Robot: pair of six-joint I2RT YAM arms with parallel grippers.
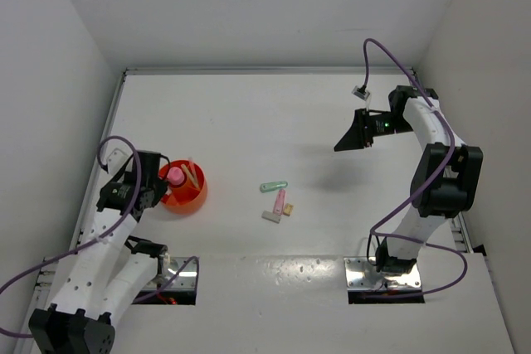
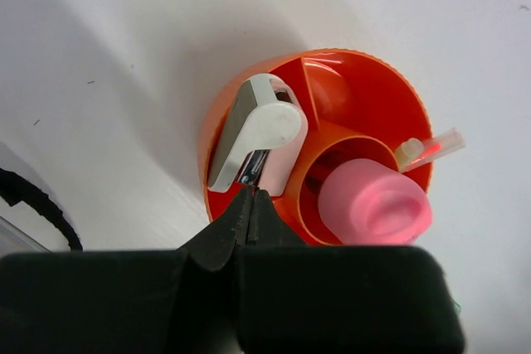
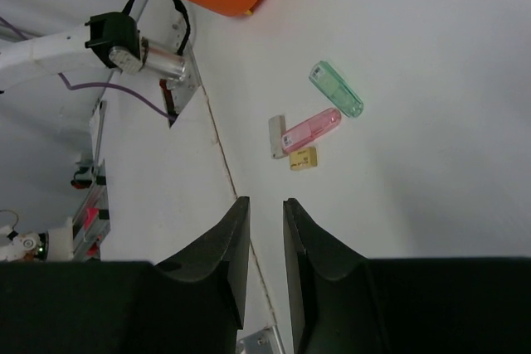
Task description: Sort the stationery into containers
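Observation:
The orange round container (image 1: pixel 191 201) holds a stapler (image 2: pixel 270 126), a pink cylindrical item (image 2: pixel 369 201) and sticks (image 2: pixel 440 143). My left gripper is shut over the container, near the stapler's lower end, nothing visible between its fingers. A green piece (image 1: pixel 273 186), a pink piece (image 1: pixel 280 201), a grey block (image 1: pixel 270 216) and a yellow block (image 1: pixel 288 210) lie on the table's middle. My right gripper hangs at the right, part open and empty, away from these.
The white table (image 1: pixel 249 122) is clear at the back. The left arm covers the left front; rails edge the surface.

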